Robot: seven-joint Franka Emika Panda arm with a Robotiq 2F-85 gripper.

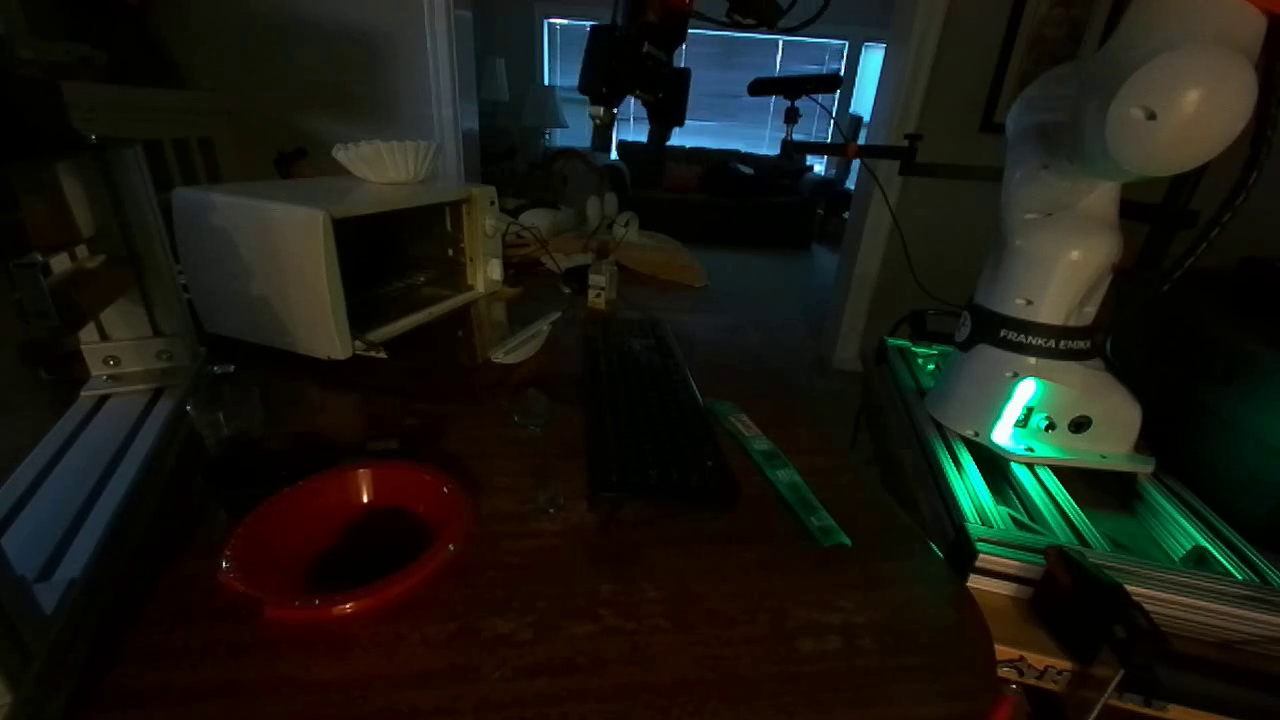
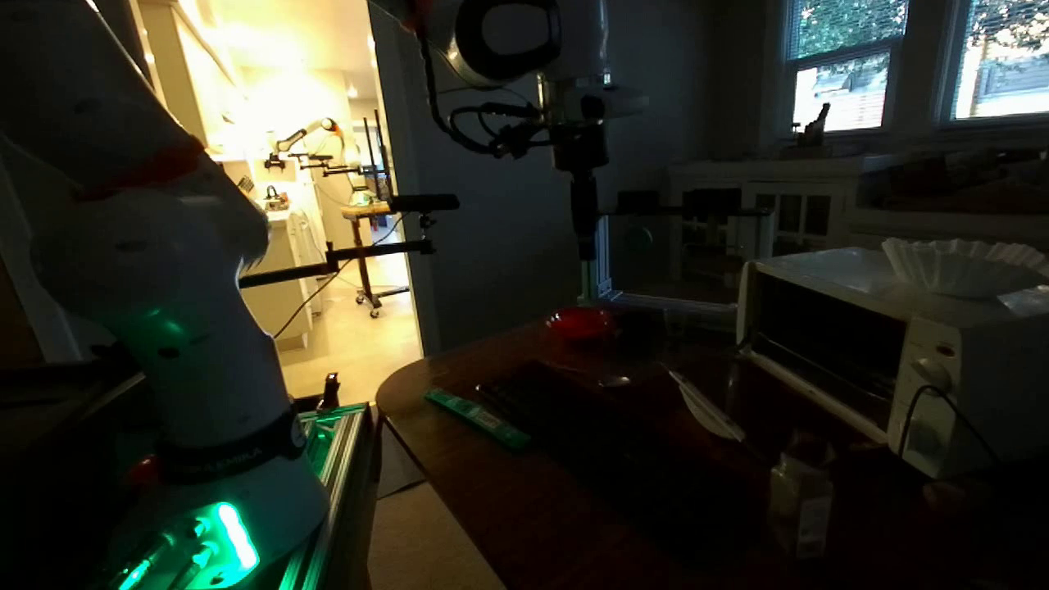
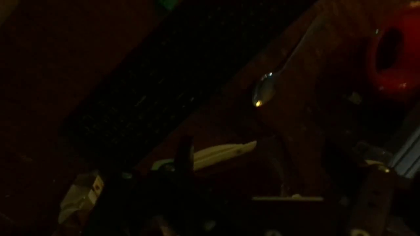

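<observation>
High above the table hangs my gripper (image 1: 632, 132), open, its two fingers apart against the bright window in exterior view 1. It shows edge-on in exterior view 2. In the dim wrist view one finger (image 3: 184, 153) stands left and the other (image 3: 378, 188) right, with nothing held between them. Far below on the table lie a silver spoon (image 3: 264, 90), a black keyboard (image 1: 654, 414) and a green strip-shaped packet (image 1: 786, 480), near the pale, slender handle of an open oven door. A red bowl (image 1: 270, 552) sits at the near left, a dark patch inside it.
A white toaster oven (image 1: 258, 264) stands with its front dark, a white fluted bowl (image 1: 386, 161) on top. A small carton or bottle (image 2: 801, 501) is near the keyboard's end. Open tabletop (image 1: 672, 612) lies in front of the keyboard.
</observation>
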